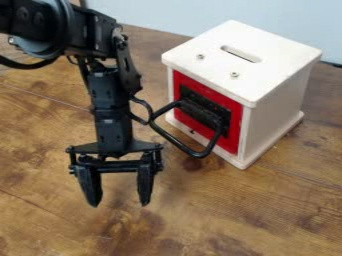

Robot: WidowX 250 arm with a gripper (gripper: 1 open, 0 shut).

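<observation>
My black gripper (118,186) hangs low over the wooden table at the left of the camera view, its two fingers spread apart with nothing between them. To its upper right stands a white box (270,120) with a slot and two screw heads on top. Its front has a red panel (230,138) with a black grille in it. A black handle loops out from that front towards the arm.
The wooden table (201,215) is bare in front of the box and below the gripper. A pale wall runs behind the box at the top right.
</observation>
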